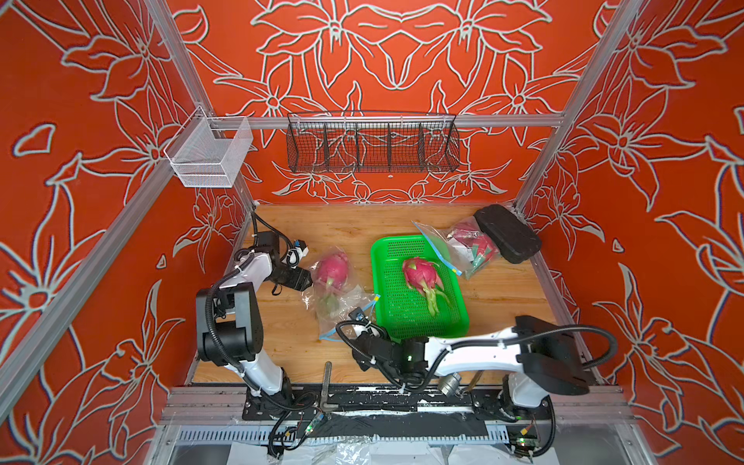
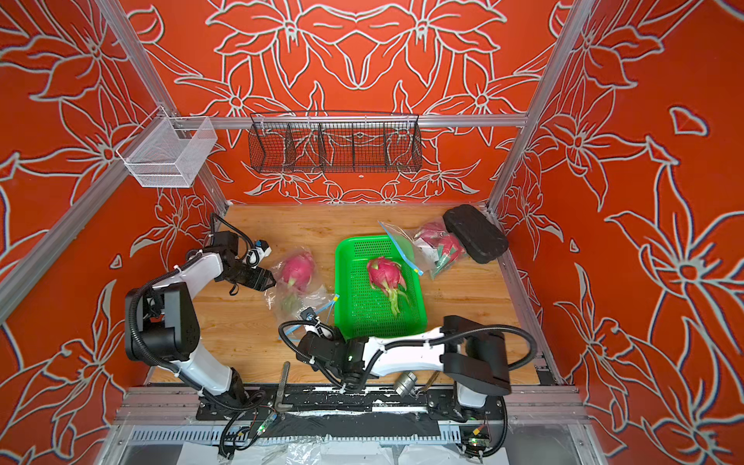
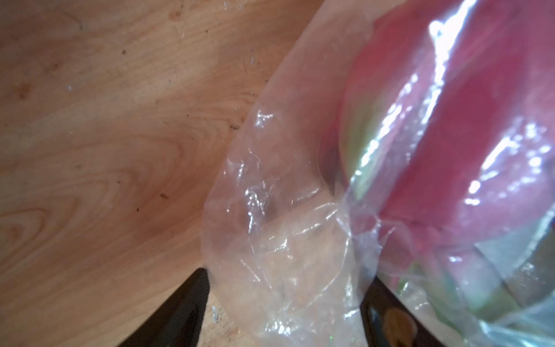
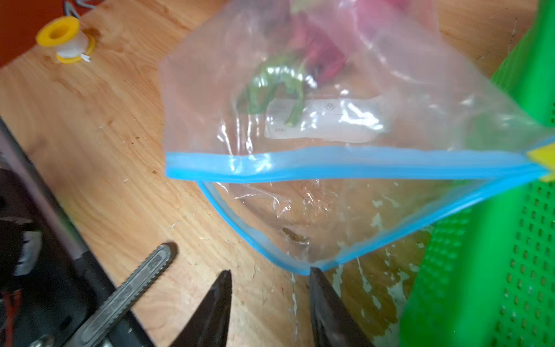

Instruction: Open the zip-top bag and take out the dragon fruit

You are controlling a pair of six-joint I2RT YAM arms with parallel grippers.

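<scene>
A clear zip bag (image 1: 334,306) lies left of the green basket, a pink dragon fruit (image 1: 331,271) inside it. Its blue-edged mouth (image 4: 347,167) gapes apart in the right wrist view, with the yellow slider (image 4: 543,156) at the basket end. My right gripper is part open just in front of the lower lip, nothing clearly between its fingers. At the bag's left side, my left gripper stands open, with the loose film edge (image 3: 289,254) between its fingers; the fruit (image 3: 451,133) is to the right. The right fingertips are hidden in the top views.
A green basket (image 1: 380,263) holds a loose dragon fruit (image 1: 421,276). Another bagged fruit (image 1: 474,241) and a black pouch (image 1: 507,232) lie at right. A yellow spool (image 4: 66,40) and a metal tool (image 4: 130,295) are nearby. Bare wood lies behind the basket.
</scene>
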